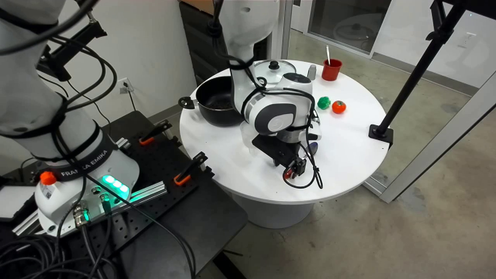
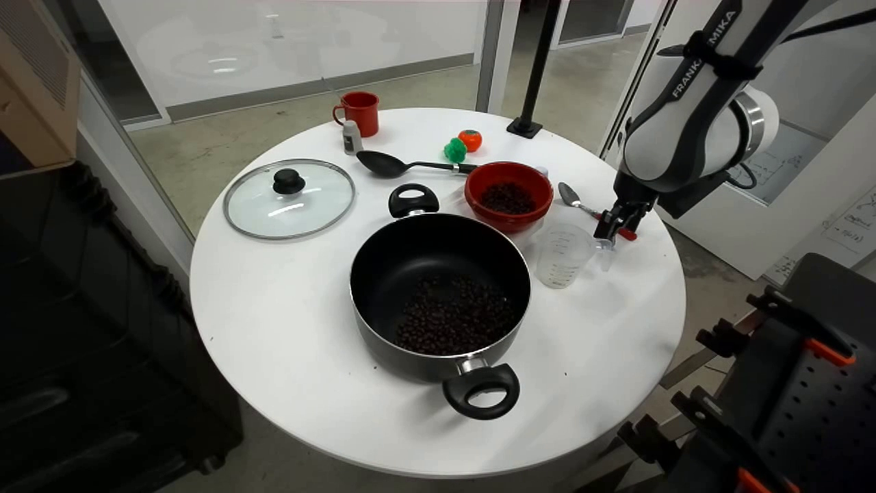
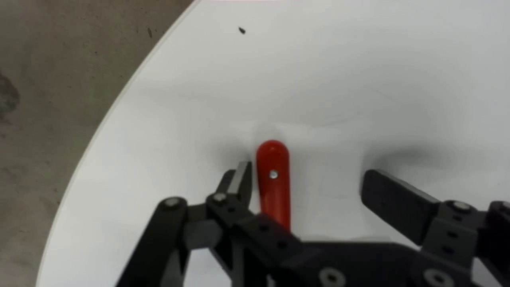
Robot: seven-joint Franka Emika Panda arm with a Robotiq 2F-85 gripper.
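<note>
A spoon with a red handle lies on the white table; its metal bowl [image 2: 568, 194] shows in exterior view 2. The rounded end of the red handle [image 3: 273, 181] fills part of the wrist view. My gripper is partly open and low over the table, with the handle between its fingers. The handle runs close along the left finger [image 3: 244, 184], while a wide gap separates it from the right finger [image 3: 397, 205]. Whether the left finger touches it is hard to tell. In exterior view 1 the gripper [image 1: 293, 170] is partly covered by cables.
Near the gripper stands a clear measuring cup [image 2: 562, 261], with a red bowl of beans [image 2: 493, 218] behind it. A black pot [image 2: 386, 255] holds more beans. A glass lid [image 2: 246, 205], black ladle [image 2: 384, 164] and red mug [image 2: 361, 115] lie farther off. The table edge is close by.
</note>
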